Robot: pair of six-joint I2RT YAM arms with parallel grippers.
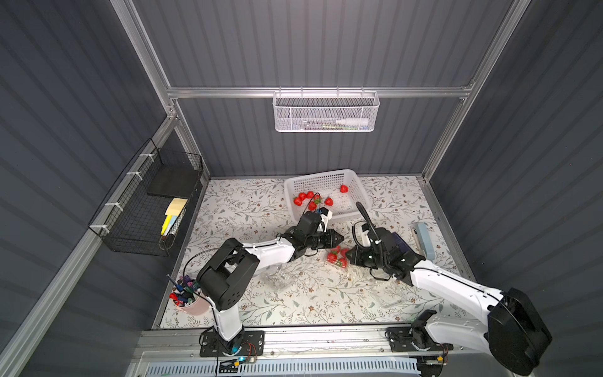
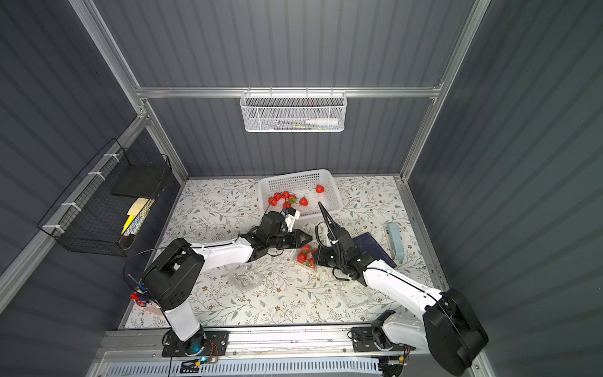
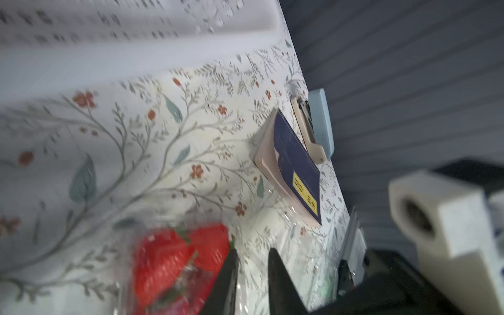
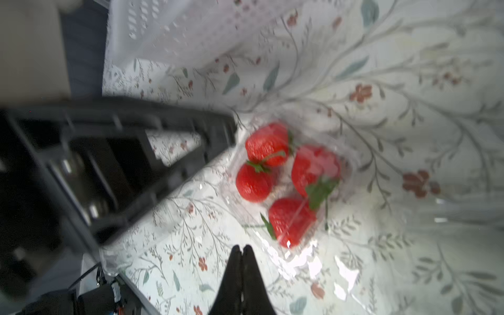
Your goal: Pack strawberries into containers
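Note:
A clear plastic container [image 4: 336, 147] holding several strawberries [image 4: 293, 220] rests on the table between my grippers. Whether its lid is fastened I cannot tell. In the left wrist view, my left gripper hovers at the container's right side; a narrow gap with nothing in it parts its fingers. My right gripper is shut, its tips pressed together, with nothing visible between them. From above, the left gripper sits at the container's back left and the right one at its right. Further strawberries [image 1: 343, 188] lie in the white basket [image 1: 362, 199] behind.
Another clear container [image 2: 243, 280] stands at the front left, faint against the patterned cloth. On the right lie a dark blue box [image 3: 296, 168] and a light blue object [image 2: 395, 242]. A pen cup [image 1: 191, 306] occupies the left front corner. The front middle is free.

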